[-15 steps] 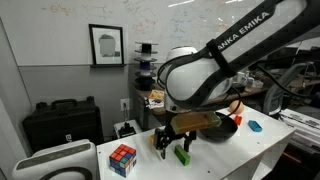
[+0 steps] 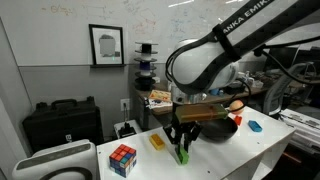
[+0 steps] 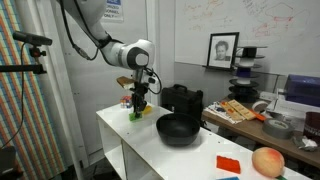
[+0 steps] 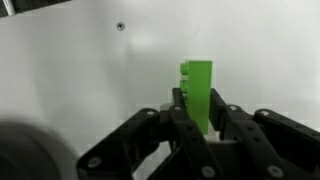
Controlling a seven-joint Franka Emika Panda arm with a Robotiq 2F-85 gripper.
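Observation:
A bright green toy brick (image 4: 197, 92) with small studs stands between my fingers in the wrist view, and my gripper is shut on it. In exterior view 1 the green brick (image 2: 182, 153) shows under the gripper (image 2: 180, 145), just at or slightly above the white table; whether it touches cannot be told. The same brick (image 3: 134, 116) is small and partly hidden by the hand in exterior view 2.
A black pan (image 3: 178, 129) sits beside the gripper. A Rubik's cube (image 2: 123, 159) and a yellow block (image 2: 157, 142) lie to the left in exterior view 1. Red (image 3: 228, 164) and blue blocks (image 2: 255, 126) lie farther off. A white appliance (image 2: 58, 162) stands at the front left.
My gripper has shifted right onto the green brick and taken hold of it. The brick, tilted earlier, now looks more upright. Other objects stay in place.

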